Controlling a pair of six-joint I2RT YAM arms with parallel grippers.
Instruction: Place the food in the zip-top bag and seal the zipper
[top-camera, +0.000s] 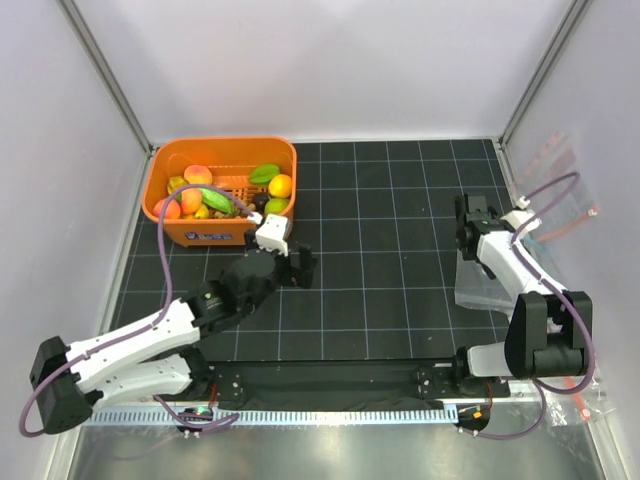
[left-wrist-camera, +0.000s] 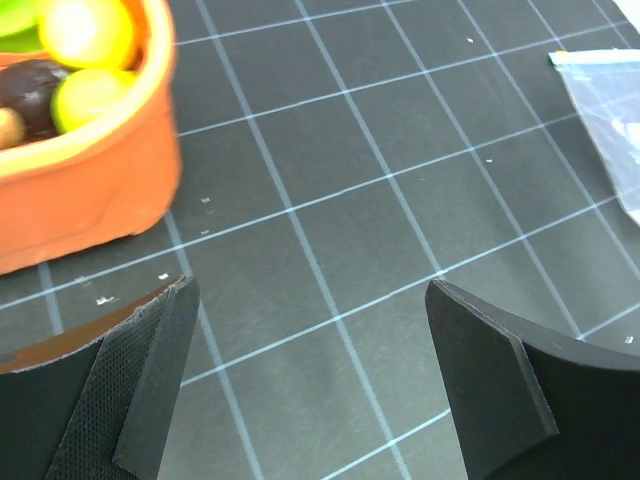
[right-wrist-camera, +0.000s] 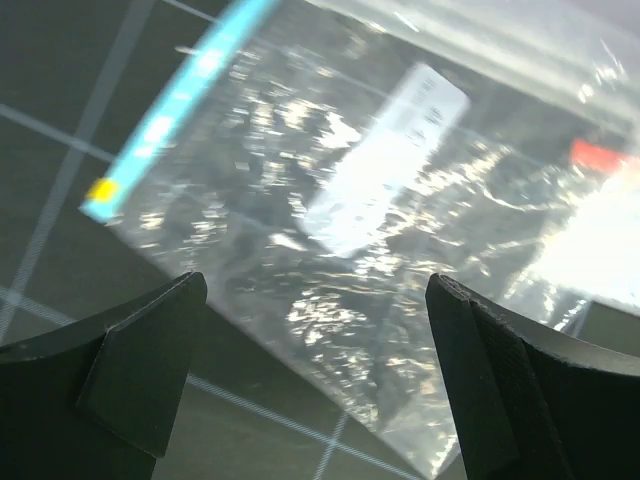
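Observation:
An orange basket (top-camera: 225, 231) holds mixed fruit and vegetables, seen at the back left and in the left wrist view (left-wrist-camera: 125, 200). My left gripper (top-camera: 292, 262) stands open just right of and in front of the basket, over bare mat. At the right, a clear zip top bag (top-camera: 480, 290) (right-wrist-camera: 270, 250) with a blue strip lies flat on the mat, partly hidden by the arm. My right gripper (top-camera: 472, 235) is open above the bag, nothing between its fingers.
The dark gridded mat (top-camera: 360, 250) is clear in the middle. Pale walls enclose the back and sides, the right one (top-camera: 590, 250) close to the right arm.

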